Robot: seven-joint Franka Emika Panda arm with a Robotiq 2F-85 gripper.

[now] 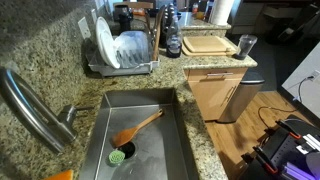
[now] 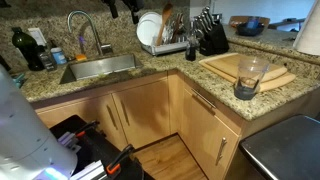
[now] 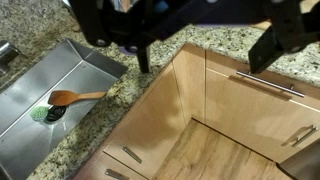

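My gripper is open, with its dark fingers (image 3: 264, 52) wide apart at the top of the wrist view and nothing between them. In exterior view 2 the gripper (image 2: 124, 11) hangs at the top edge, high above the counter. An orange-brown wooden spoon (image 1: 137, 129) lies in the steel sink (image 1: 172, 128), well away from the gripper. Beside the spoon are a round green scrubber (image 1: 117, 157) and the dark drain (image 1: 128, 149). The wrist view shows the spoon (image 3: 76, 98) and scrubber (image 3: 39, 113) at left.
A dish rack (image 2: 164, 46) with white plates stands behind the sink, near a knife block (image 2: 213, 40). Wooden boards (image 2: 235, 67) and a clear glass (image 2: 249, 79) occupy the right counter. The faucet (image 1: 38, 108) rises beside the sink. Bare counter (image 2: 150, 64) lies between sink and boards.
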